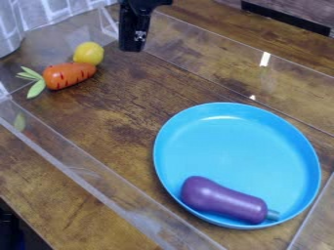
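My gripper [132,37] hangs at the top of the view, shut, with nothing seen between its fingers, above and to the right of a yellow round fruit [88,53]. An orange carrot [68,74] with green leaves lies just below the fruit at the left. A purple eggplant [224,199] rests in a light blue plate [235,146] at the lower right.
A white cloth hangs at the top left corner. Clear panels edge the wooden worktop [117,127]. The middle of the worktop is bare.
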